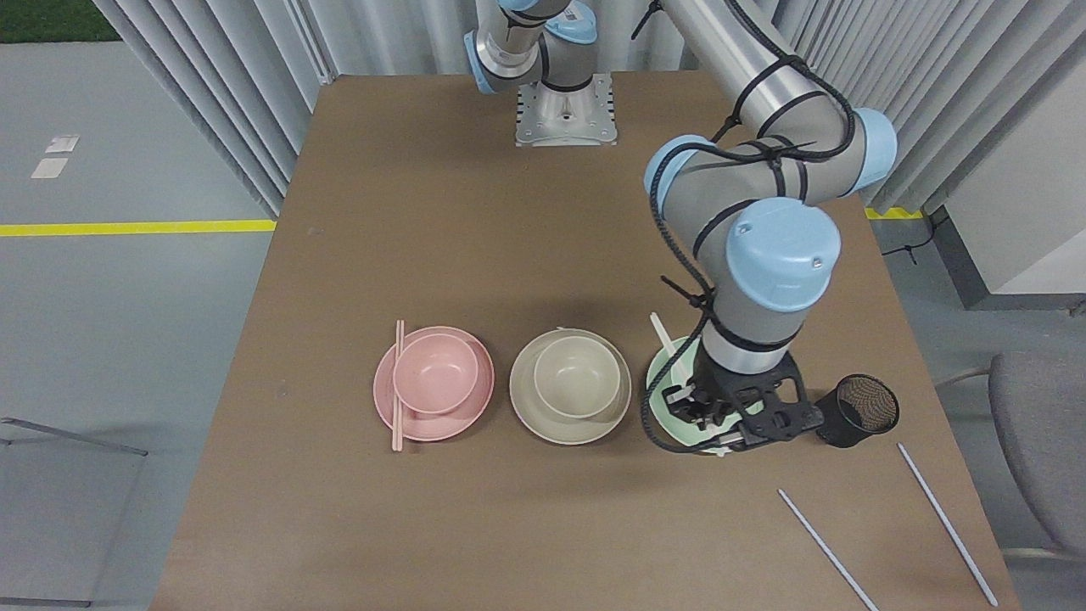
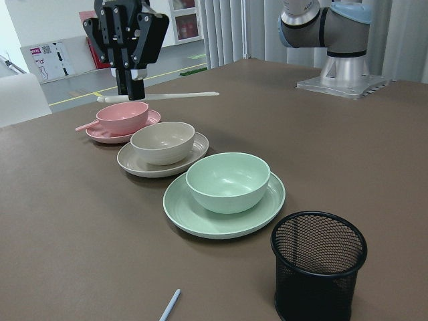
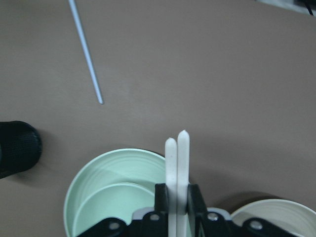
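My gripper is shut on two white chopsticks (image 3: 183, 153), raised over the green plate (image 2: 187, 214) and green bowl (image 2: 227, 175); in the front view it mostly hides them. The cream plate (image 1: 529, 407) with cream bowl (image 1: 576, 377) is in the middle. The pink plate (image 1: 458, 423) with pink bowl (image 1: 434, 373) stands at left, with pink chopsticks (image 1: 398, 433) across it.
A black mesh cup (image 1: 855, 412) stands right of the green set. Two thin pale rods (image 1: 826, 549) lie at the front right. My own base (image 2: 341, 83) is at the back. The near table is clear except for the two rods at right.
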